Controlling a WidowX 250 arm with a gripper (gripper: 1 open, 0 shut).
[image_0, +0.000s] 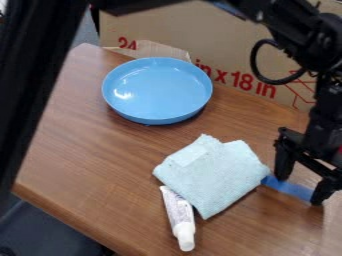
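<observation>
The black gripper is low at the right of the table, open, with its fingers around the right end of a strip of blue tape or flat blue piece beside a folded pale blue cloth. Whether the fingertips touch the tabletop cannot be told. A white tube lies along the cloth's lower left side. A blue plate sits toward the back left.
A cardboard box stands along the back. The wooden table is clear at the left and between plate and cloth. Its front left edge drops to a dark area.
</observation>
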